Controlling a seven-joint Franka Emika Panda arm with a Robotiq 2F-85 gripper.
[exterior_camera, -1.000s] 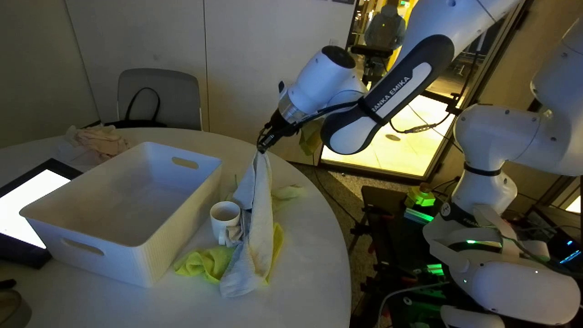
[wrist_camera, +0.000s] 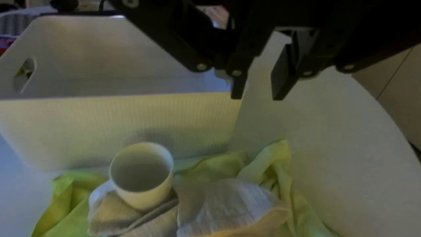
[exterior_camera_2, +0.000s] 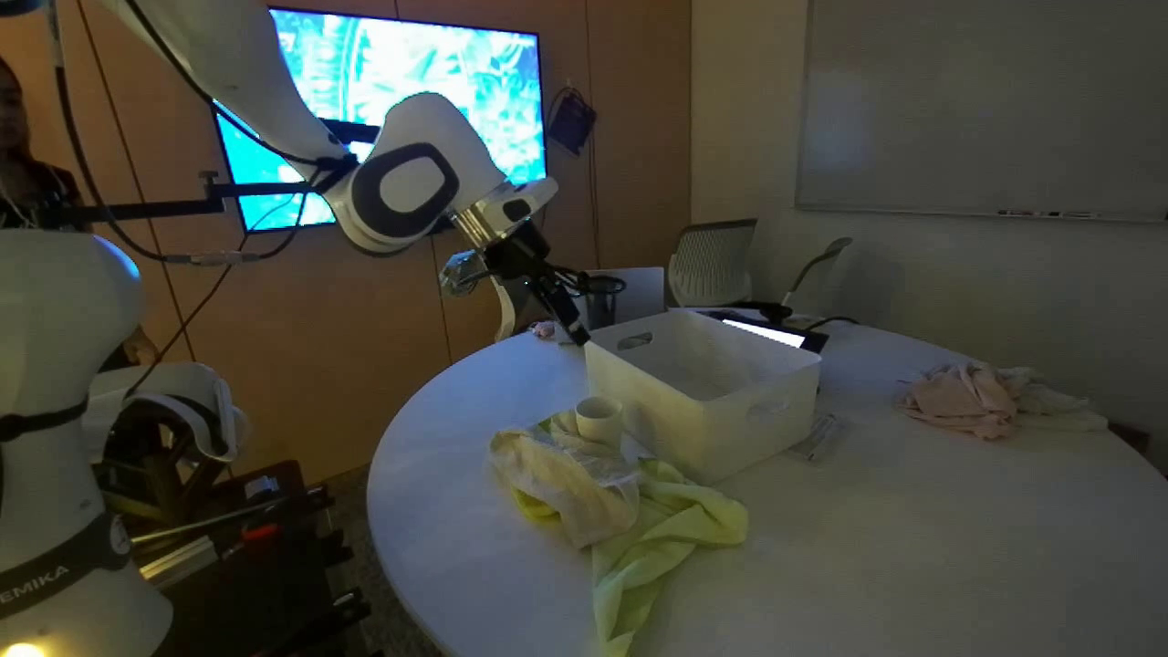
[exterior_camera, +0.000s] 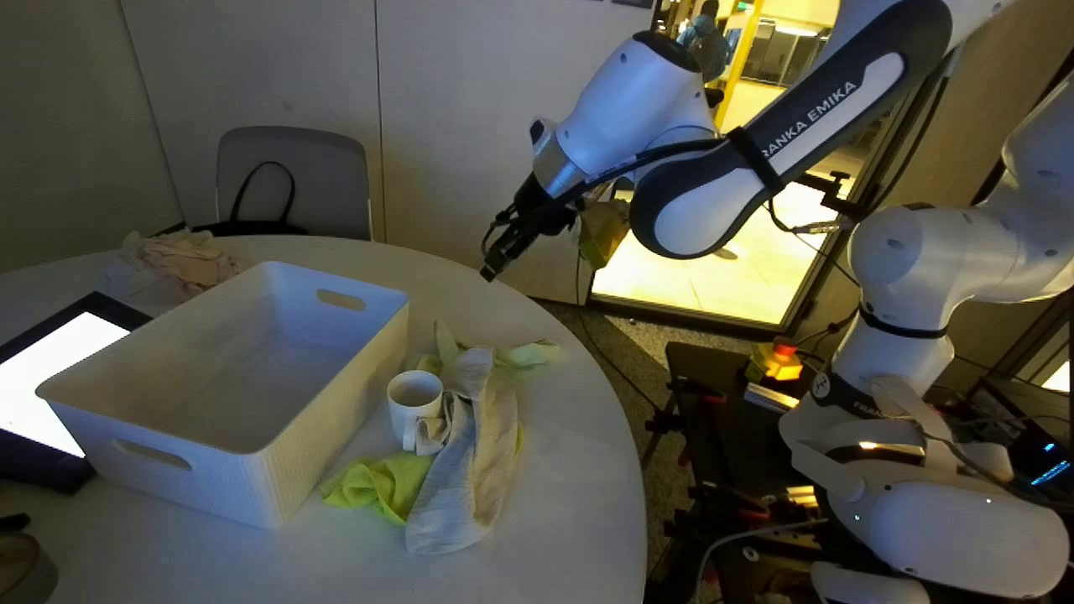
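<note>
My gripper hangs above the table with its fingertips apart and nothing between them. In exterior view 1 the gripper (exterior_camera: 490, 272) is up and beyond the cloths, clear of them. A grey-beige cloth (exterior_camera: 465, 468) lies crumpled on the table, partly over a yellow-green cloth (exterior_camera: 377, 485). Against these cloths stands an upright white mug (wrist_camera: 144, 177), apparently empty, its handle touching the grey cloth. Close beside the mug is the white basket (exterior_camera_2: 701, 427), with cut-out handles; the part of its floor in sight is bare.
A lit tablet (exterior_camera: 60, 377) lies on the far side of the basket. Pinkish cloths (exterior_camera_2: 964, 400) are heaped elsewhere on the table (exterior_camera_2: 931, 547). The tabletop's curved edge runs close to the cloths on the robot's side.
A second ago the gripper held the grey cloth up by one end. That cloth has dropped onto the table, and the gripper is now apart from it. The mug and basket stayed put.
</note>
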